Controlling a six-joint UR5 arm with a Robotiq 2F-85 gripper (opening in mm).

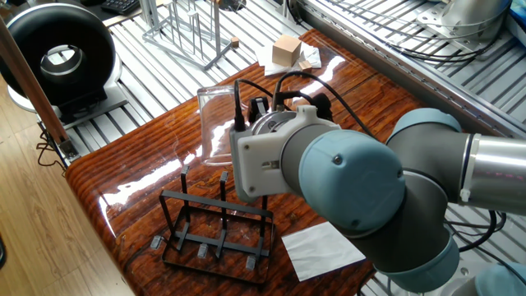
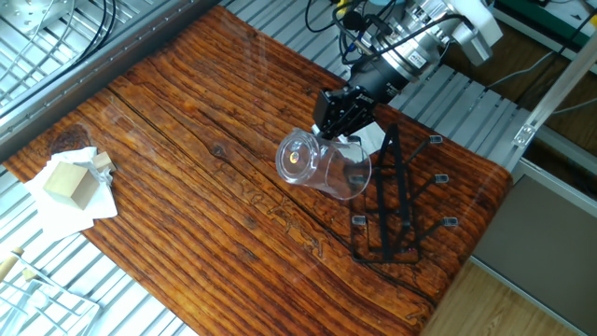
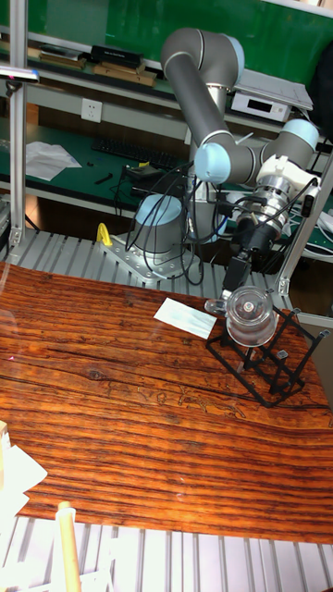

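Observation:
A clear glass cup is held on its side above the table, close to the black rack. My gripper is shut on the cup at its side; the exact contact between fingers and glass is hard to make out. In exterior view 3 the cup overlaps the rack, with the gripper coming down from behind it. Exterior view 1 shows the cup only partly, since the wrist hides my fingers. The rack stands empty on the table, its upright prongs bare.
Beside the rack lies a white sheet. A wooden block rests on white paper at the table's far end from the rack. Beyond the table edge stands a wire rack. Much of the wooden table is bare.

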